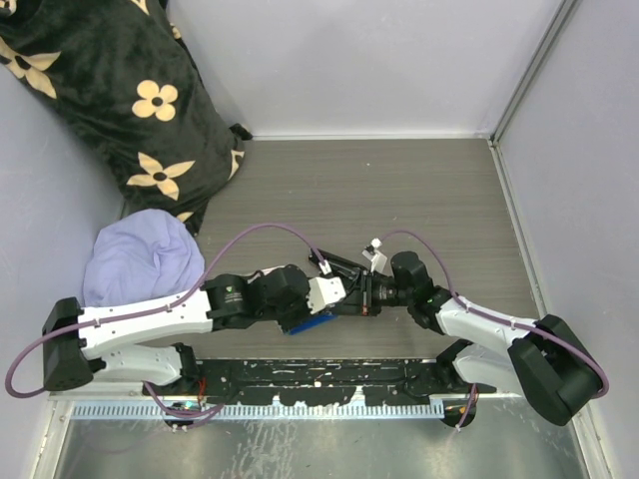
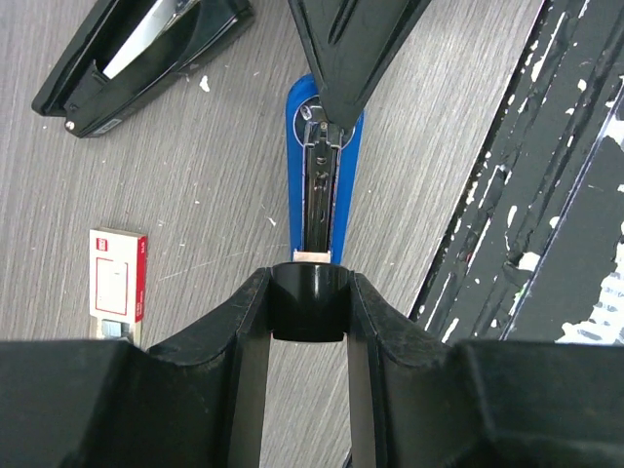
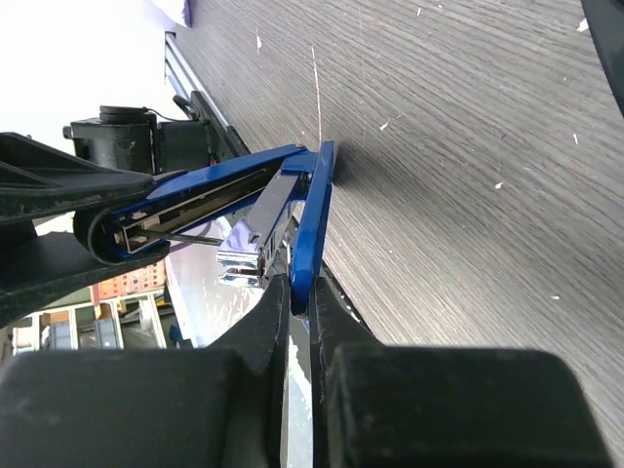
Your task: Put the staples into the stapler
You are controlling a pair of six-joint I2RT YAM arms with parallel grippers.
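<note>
A blue stapler hangs between my two grippers, its long body opened. In the left wrist view my left gripper is shut on the stapler's rounded black end. The dark channel runs away from that end, with a small tan piece beside the black cap. At the far end, a right gripper finger covers part of the stapler. The right wrist view has my right gripper shut on a narrow blue part of it, near a silvery metal piece. Whether staples lie in the channel I cannot tell.
On the table lie a black stapler and a small white-and-red box. A lavender cloth and a dark flowered pillow sit at the left. The table's back half is clear.
</note>
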